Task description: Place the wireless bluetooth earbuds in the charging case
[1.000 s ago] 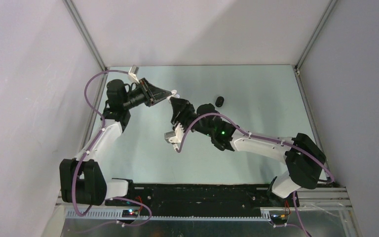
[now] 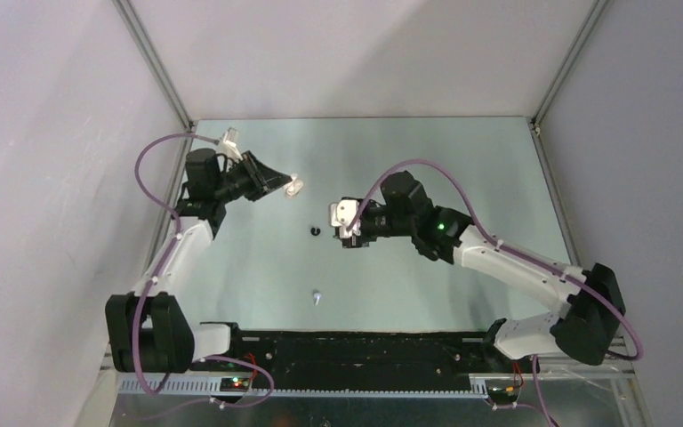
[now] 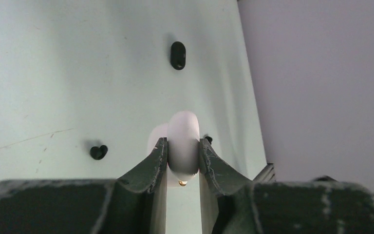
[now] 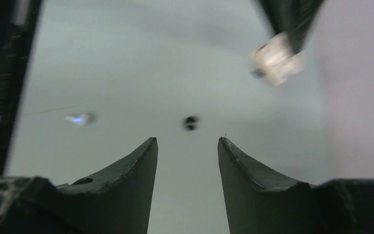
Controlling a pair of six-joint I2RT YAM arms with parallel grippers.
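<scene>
My left gripper (image 2: 286, 183) is shut on the white charging case (image 3: 183, 141), held up left of centre above the table; its lid side and interior are hard to make out. My right gripper stands open at centre right, nothing between its fingers, pointing down at the table. A small white-and-blue earbud (image 2: 317, 296) lies near the front of the table; it is blurred in the right wrist view (image 4: 80, 119). Small dark objects (image 2: 315, 230) lie on the table, one a two-lobed black piece (image 3: 99, 152) in the left wrist view.
A black oval object (image 3: 177, 55) also lies on the pale table (image 2: 498, 160). Walls close in the table at the left, right and back; the front edge has a dark rail. The table's right part is largely clear.
My right gripper has pulled away from the held case toward the right and turned downward. My left gripper has moved slightly left and toward the front with the case.
</scene>
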